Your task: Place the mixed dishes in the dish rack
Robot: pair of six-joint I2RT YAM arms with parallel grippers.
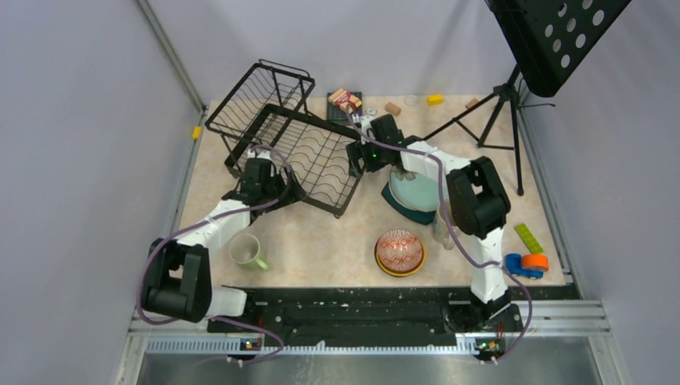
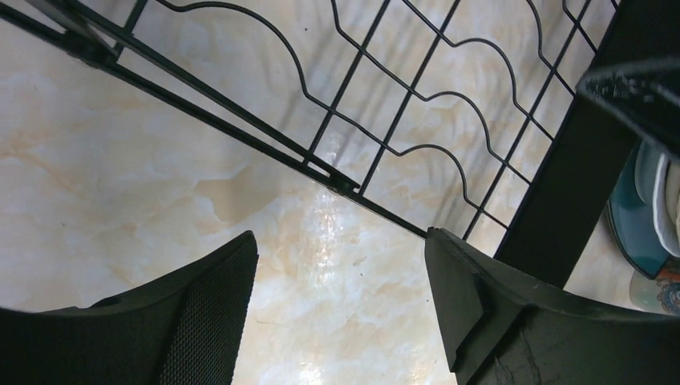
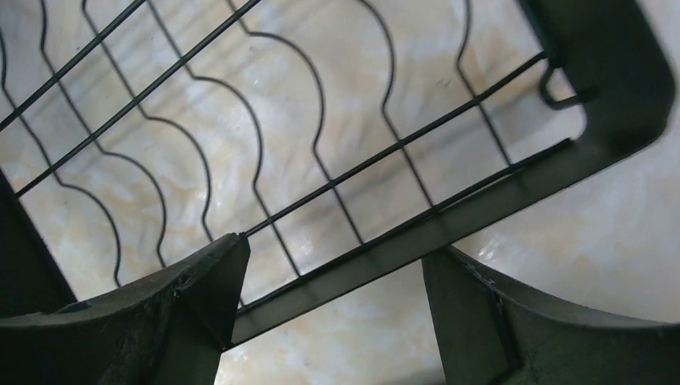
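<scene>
The black two-tier wire dish rack (image 1: 314,164) stands at the upper left of the table. My left gripper is open over the rack's near side, with only bare table between its fingers. My right gripper is at the rack's right end, fingers apart astride the frame bar; I cannot tell whether they touch it. Stacked teal plates (image 1: 413,190) lie right of the rack, a red patterned bowl on a yellow dish (image 1: 398,249) at front right, and a green mug (image 1: 244,251) at front left.
A black tripod stand (image 1: 517,144) occupies the back right. A board with food (image 1: 345,103) sits behind the rack. Toy blocks (image 1: 528,238) and a toy car (image 1: 523,265) lie at the right edge. The front middle is clear.
</scene>
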